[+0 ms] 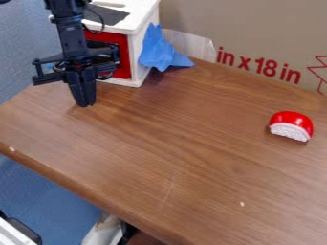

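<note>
The black arm reaches down at the upper left, its gripper [80, 96] low over the wooden table, in front of a white box with a red front. I cannot tell whether the fingers are open or shut. A red object with a white bottom [290, 125], like a brush or eraser, lies on the right side of the table, well apart from the gripper.
The white and red box [129, 33] stands at the back left, with a blue cloth [160, 51] beside it. A cardboard panel [255, 38] backs the table [179, 163], whose middle is clear. Its left edge drops to a blue surface.
</note>
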